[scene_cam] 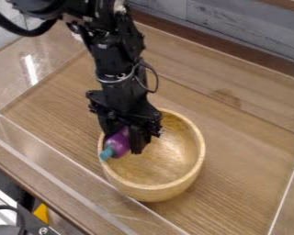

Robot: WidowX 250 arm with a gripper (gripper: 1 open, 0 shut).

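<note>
My black gripper point(128, 133) reaches down from the top into a round light-wood bowl point(162, 174), over its left part. It is shut on a small purple object point(117, 145) with a light blue end point(107, 154), held tilted inside the bowl's left rim. The fingertips partly hide the object.
The bowl stands on a wooden table point(235, 138) with open room to the right and at the back left. A pale plank wall point(248, 32) runs along the back. Dark and yellow items lie off the table's edge at the lower left.
</note>
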